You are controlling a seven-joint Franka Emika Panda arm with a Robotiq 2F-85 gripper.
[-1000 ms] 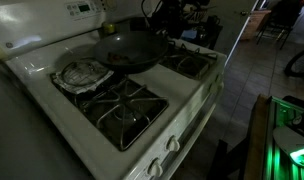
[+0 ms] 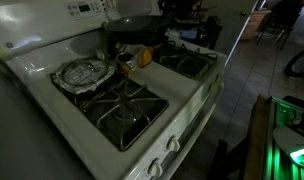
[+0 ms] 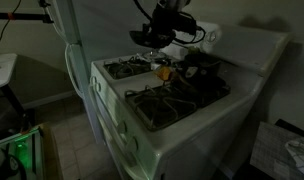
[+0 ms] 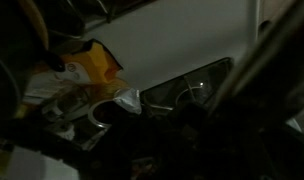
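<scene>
A dark round pan (image 2: pixel 140 28) hangs in the air above the back of the stove, its underside clear of the burners. Exterior view 2 shows the pan (image 3: pixel 150 39) at the lower end of the dark arm. My gripper (image 3: pixel 169 22) is shut on the pan at its handle side, though the grip itself is lost in shadow. In the wrist view, which is very dark, part of a dark curved rim, likely the pan (image 4: pixel 4 95), fills the left edge. The fingers cannot be made out clearly there.
Below the pan, an orange-yellow item (image 2: pixel 145 57) stands between the burners, beside a small jar (image 2: pixel 125 63). A foil-covered round (image 2: pixel 82 75) covers the back-left burner. The front-left grate (image 2: pixel 125 113) and the far grate (image 2: pixel 187 62) are bare.
The pan has risen and moved toward the stove's back panel, and its inside shows less now. The orange-yellow item and jar beneath have come into clearer view.
</scene>
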